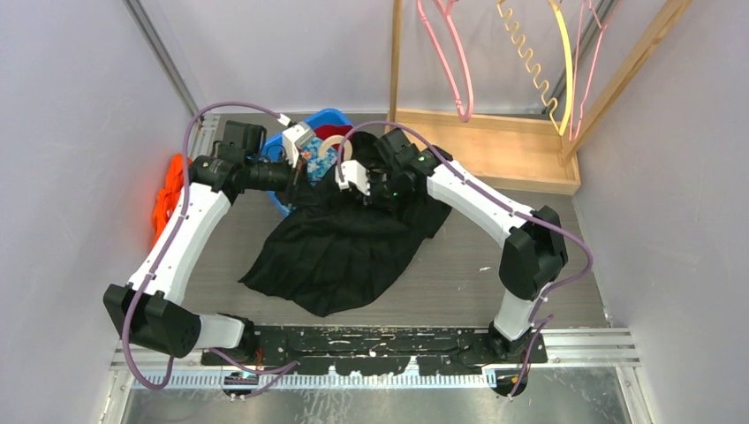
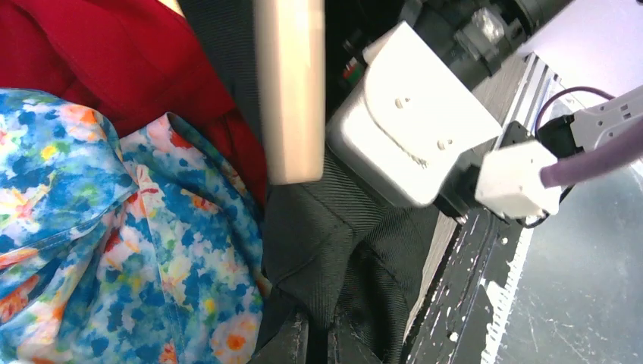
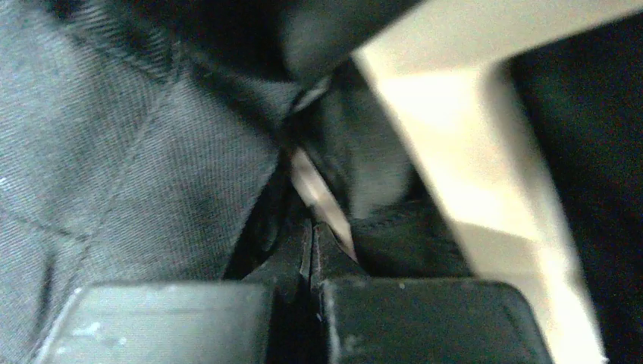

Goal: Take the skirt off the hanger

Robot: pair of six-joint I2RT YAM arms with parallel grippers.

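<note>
The black skirt (image 1: 336, 256) spreads over the floor between my arms, bunched at its upper end. A pale wooden hanger (image 1: 335, 143) shows at that end; in the right wrist view a blurred light hanger piece (image 3: 485, 152) crosses among dark folds. My left gripper is shut on a gathered fold of the skirt. My right gripper is shut, deep in the cloth, with nothing visible between its fingers.
A blue basket (image 1: 322, 115) with red and floral clothes stands behind the skirt. Orange cloth (image 1: 172, 194) lies at the left. A wooden rack (image 1: 486, 159) with pink and yellow hangers stands at the back right.
</note>
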